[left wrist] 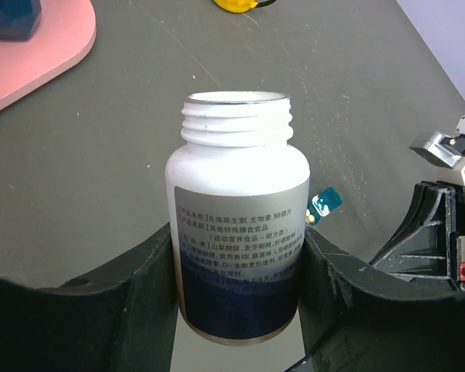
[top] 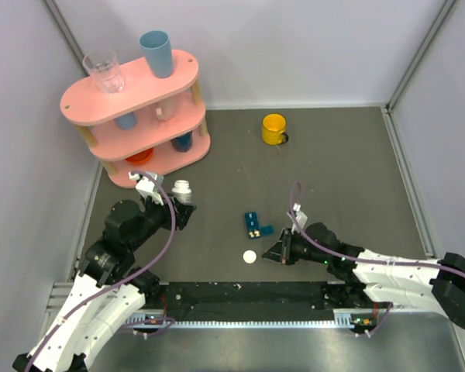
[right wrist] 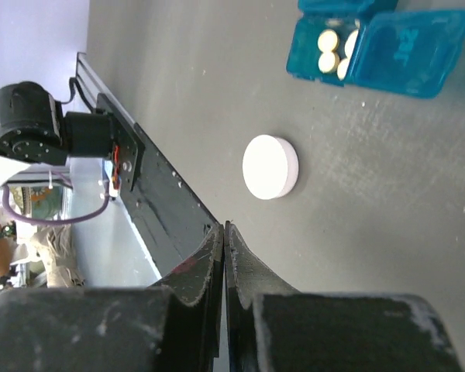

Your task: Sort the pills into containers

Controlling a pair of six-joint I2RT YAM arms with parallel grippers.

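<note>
A white bottle [left wrist: 240,209] with a printed label and an uncapped, threaded neck stands upright between the fingers of my left gripper [top: 185,208], which is shut on it above the table. The round white cap [right wrist: 270,167] lies flat on the grey table. My right gripper is just beside that cap, apart from it, its fingers shut together with nothing between them. A teal pill box [right wrist: 333,46] lies with one lid [right wrist: 409,53] open; several pale pills [right wrist: 328,61] show in its compartment. The inside of the bottle is hidden.
A pink shelf [top: 101,108] with cups and glasses fills the back left. Toward the back stands a yellow mug [top: 273,129]. The table's right side and middle are largely clear. A black strip [top: 240,301] runs along the front edge.
</note>
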